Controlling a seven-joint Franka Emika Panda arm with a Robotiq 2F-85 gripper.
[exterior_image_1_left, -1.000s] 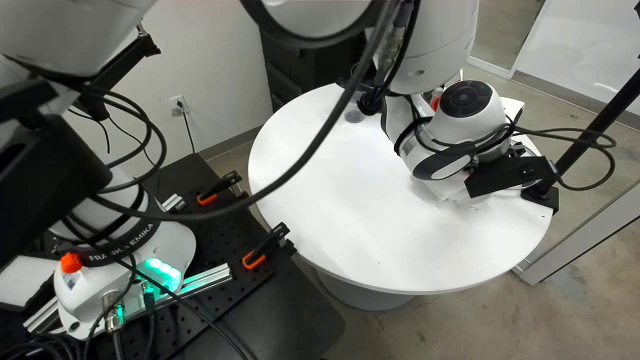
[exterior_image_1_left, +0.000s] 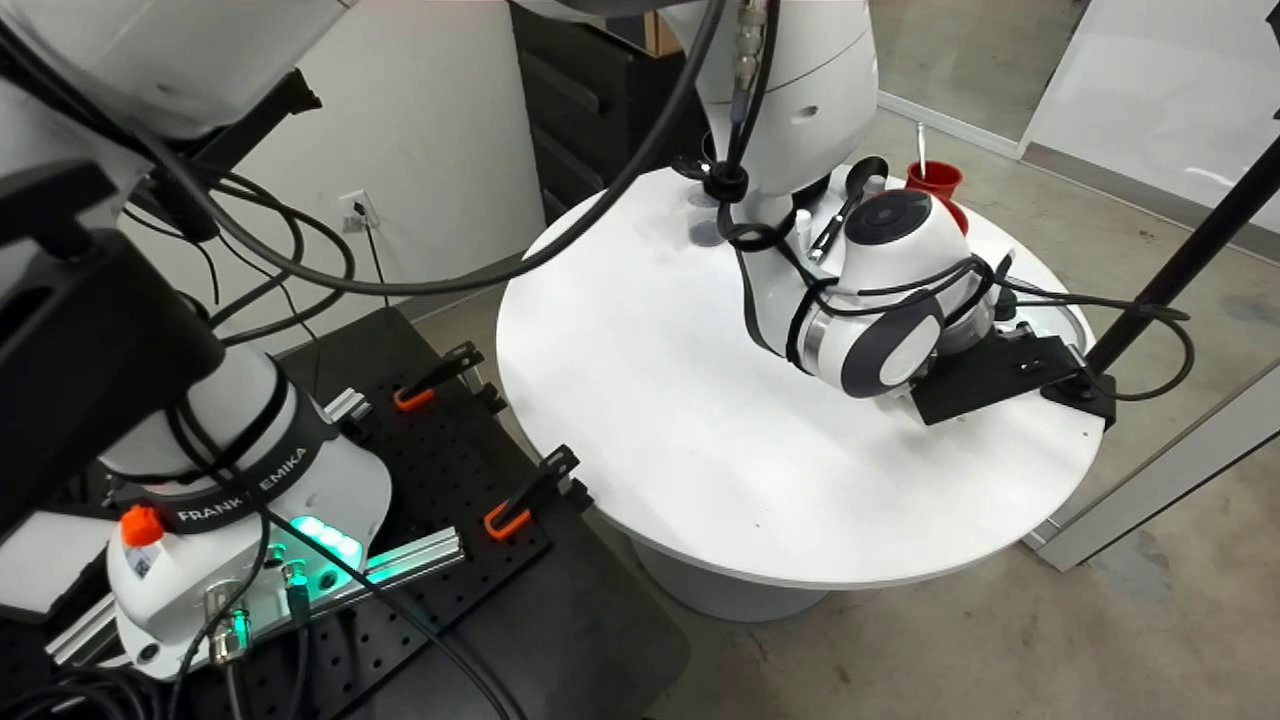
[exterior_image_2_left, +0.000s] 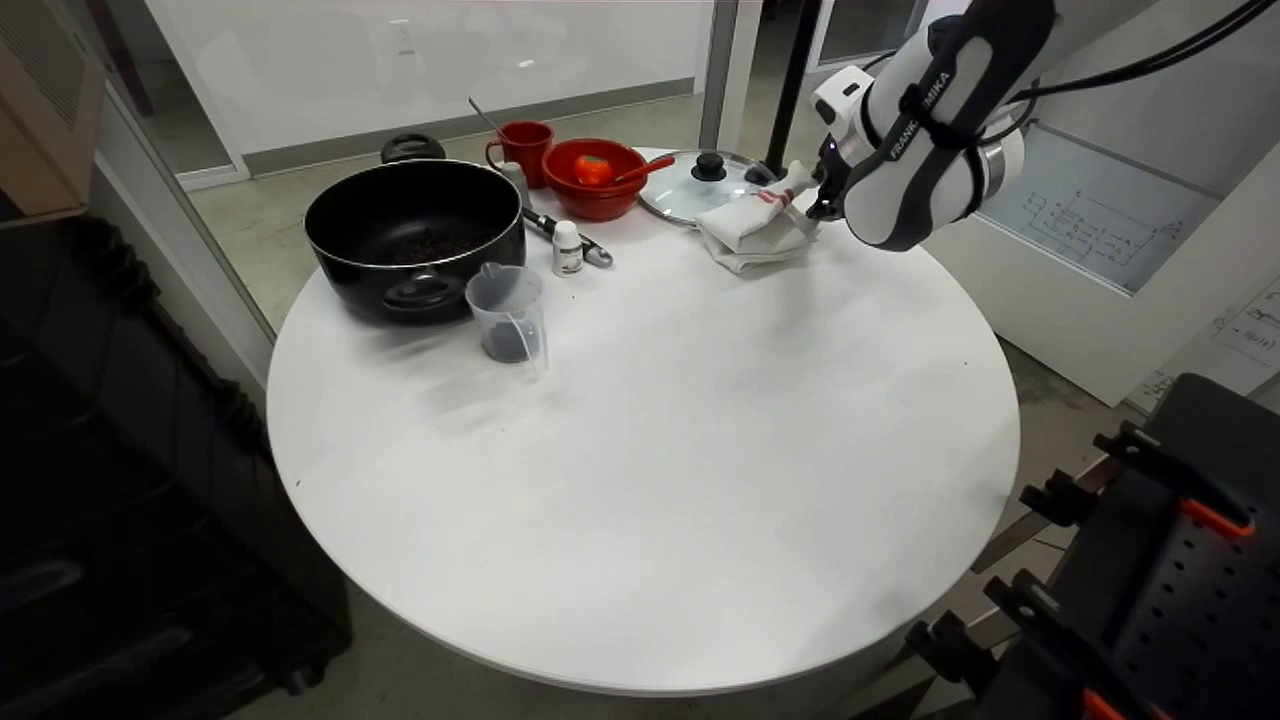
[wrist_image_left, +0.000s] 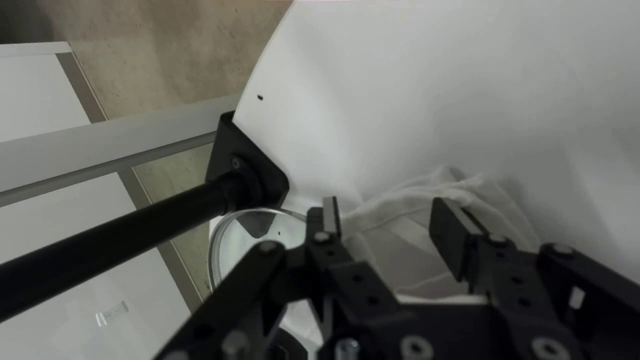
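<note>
A folded white cloth (exterior_image_2_left: 753, 224) with red stripes lies on the round table by the glass lid. My gripper is at the cloth's right side in exterior view 2. From the wrist, its two fingers (wrist_image_left: 451, 237) stand apart, part open, with the pale cloth (wrist_image_left: 402, 246) showing between and beyond them. Whether the fingertips touch the fabric I cannot tell. Exterior view 1 has the hand (exterior_image_1_left: 888, 342) low over the table, hiding the cloth and the fingers.
The glass lid (exterior_image_2_left: 678, 192) lies beside the cloth, near a black pole (wrist_image_left: 138, 231). Farther left are a red bowl (exterior_image_2_left: 576, 202), a red mug (exterior_image_2_left: 524, 150), a small white bottle (exterior_image_2_left: 567, 250), a black pot (exterior_image_2_left: 348, 270) and a clear measuring cup (exterior_image_2_left: 504, 300). The front of the table (exterior_image_2_left: 672, 504) is bare.
In exterior view 1 the hand has come lower and a little to the left. The cloth edge seen under it a second ago is now mostly covered, while the red mug has come into sight.
</note>
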